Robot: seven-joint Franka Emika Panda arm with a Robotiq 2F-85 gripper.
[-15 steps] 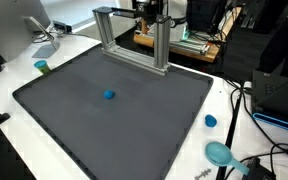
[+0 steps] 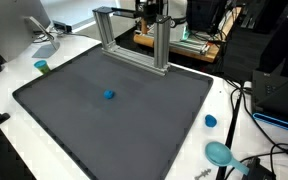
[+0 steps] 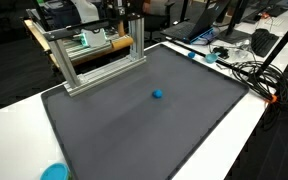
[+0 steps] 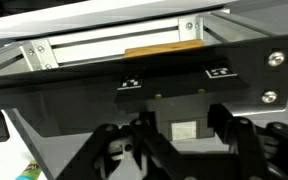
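Observation:
A black-topped rack on silvery posts point(image 2: 162, 45) stands at the far edge of the dark mat. In the wrist view its long black front panel point(image 4: 74, 105) crosses the picture, with a dark raised part in the middle. My gripper is right at that dark part, its fingers part open with a gap between them. A pale grey patch shows in the gap, and I cannot tell whether the fingers touch the panel. In exterior view 1 the gripper is dark against the rack top and hard to make out.
A small blue object point(image 2: 109, 94) lies on the dark mat point(image 2: 94, 125), which is otherwise clear. A blue-topped green cup point(image 2: 42, 67) stands left of it. A blue lid-like disc point(image 2: 211, 121) and a teal bowl point(image 2: 220, 153) are at the right, near cables.

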